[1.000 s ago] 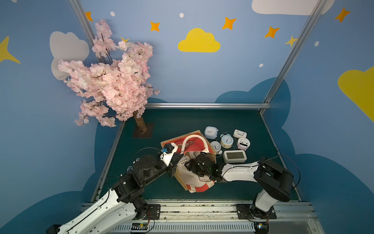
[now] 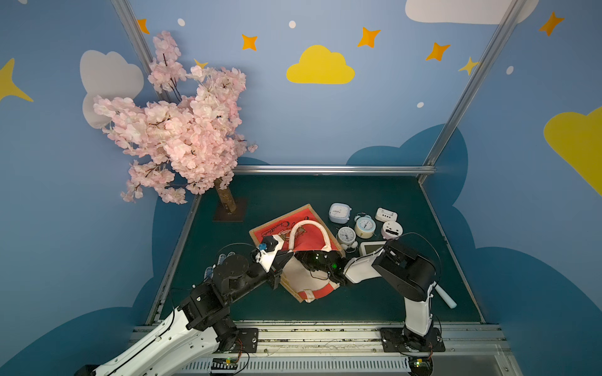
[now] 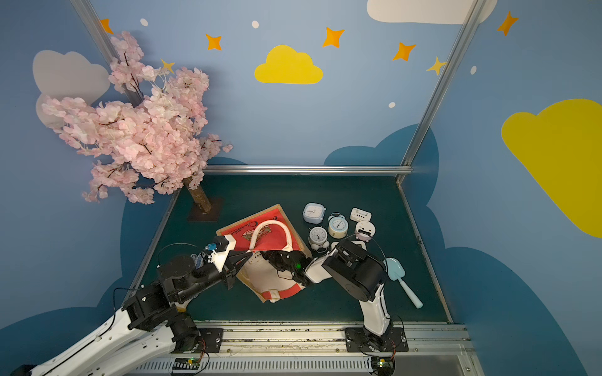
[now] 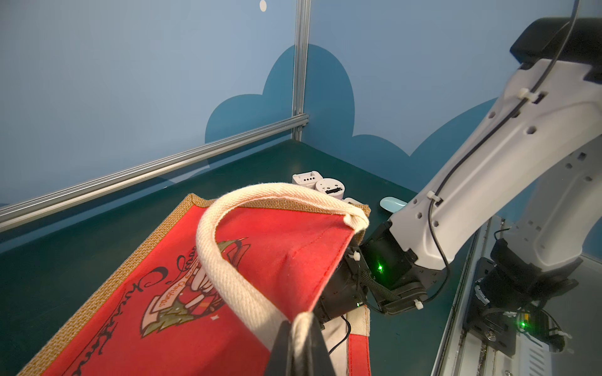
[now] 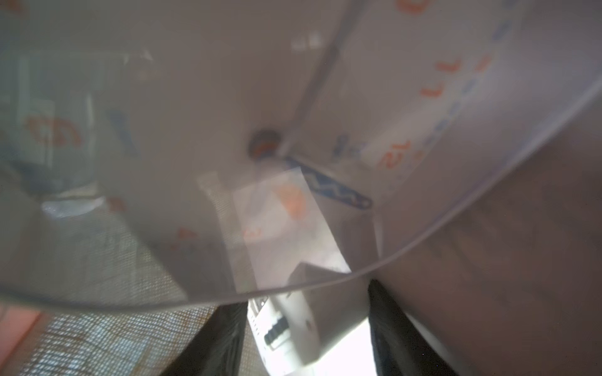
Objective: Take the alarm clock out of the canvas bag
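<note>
The canvas bag point(image 2: 301, 228) lies red with a white rope handle point(image 4: 244, 288). My left gripper is shut on the bag at the base of the handle. My right gripper is inside the bag, mostly hidden from above. In the right wrist view its fingers stand part open, either side of a white alarm clock on woven lining; whether they touch it is unclear. A blurred translucent shape with printed numerals fills the upper part of that view.
Several clocks point(image 2: 365, 227) stand right of the bag. A blossom tree point(image 2: 225, 200) stands back left. A light blue shovel point(image 3: 410, 291) lies at the right edge. The back middle floor is clear.
The right arm has swung back and left, its gripper reaching further under the bag's red side. The bag has shifted slightly left and up; the left arm moved slightly down with it.
</note>
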